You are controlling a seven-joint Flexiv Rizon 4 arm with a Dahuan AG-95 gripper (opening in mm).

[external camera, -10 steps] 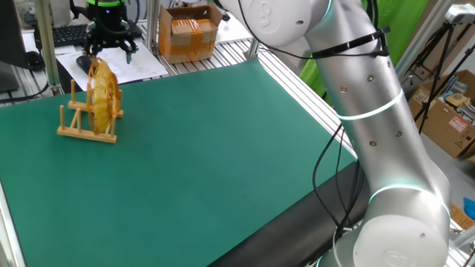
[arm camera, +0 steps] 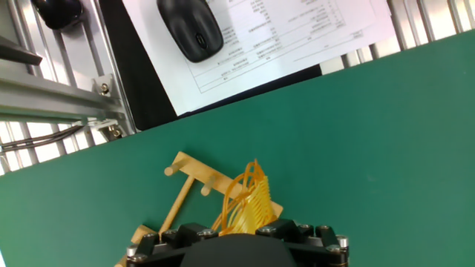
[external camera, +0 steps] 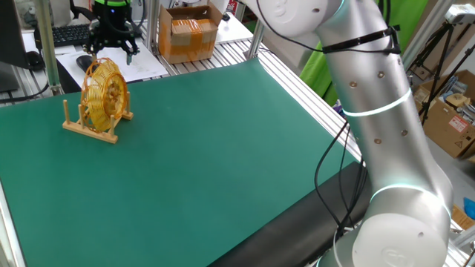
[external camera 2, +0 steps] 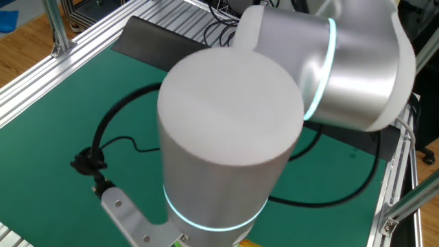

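Note:
A yellow woven basket (external camera: 105,96) stands on edge in a light wooden rack (external camera: 89,133) at the far left of the green table. Above and just behind it in exterior view 1, my black gripper (external camera: 113,57) points downward, its fingers spread and nothing between them. From the wrist, the basket (arm camera: 256,208) appears nearly edge-on at the bottom middle, with the rack's pegged bar (arm camera: 211,176) behind it. The gripper's dark body covers their lower parts there. In exterior view 2 the arm hides the gripper and nearly all of the basket.
Past the table's far edge lie papers (arm camera: 274,37) and a black mouse (arm camera: 190,28). A cardboard box (external camera: 189,33) sits farther right, and a metal post (external camera: 47,44) rises at the left. Most of the green table is clear.
Compared with one second ago, rack and basket are turned, showing more of the basket's face. My gripper moved slightly right over the last second.

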